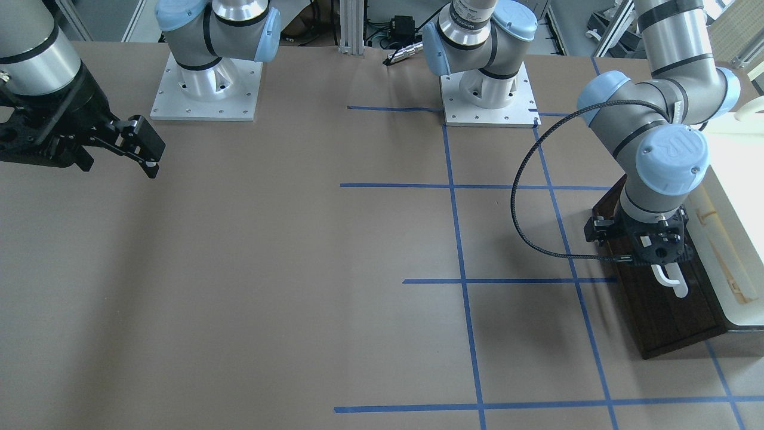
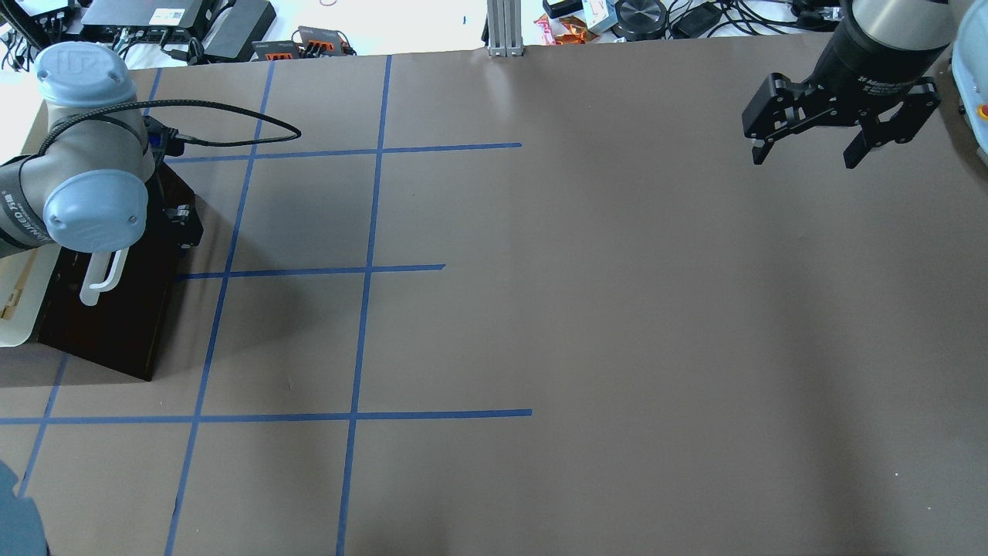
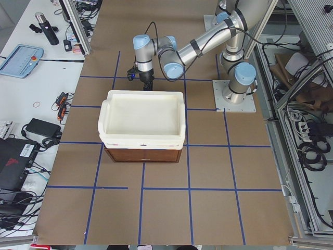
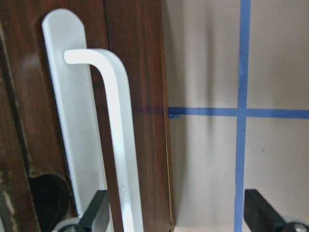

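A dark wooden box (image 1: pixel 644 315) with a white inner tray (image 3: pixel 141 117) stands on the taped table; a white bar handle (image 4: pixel 120 140) on a backplate is fixed to its dark wood. My gripper is at that handle, its fingertips apart in the wrist view, one over the backplate, the other over the table beyond the box's edge, with the handle's bar between them but not gripped. In the front view the gripper's black body hides the upper part of the handle; in the top view the arm covers part of it.
Another arm's black gripper (image 2: pixel 843 120) hangs at the opposite side of the table. Further arm bases (image 1: pixel 204 107) stand at the back. The middle of the taped table (image 2: pixel 574 306) is clear. A cable loop (image 1: pixel 515 215) arches out from my arm.
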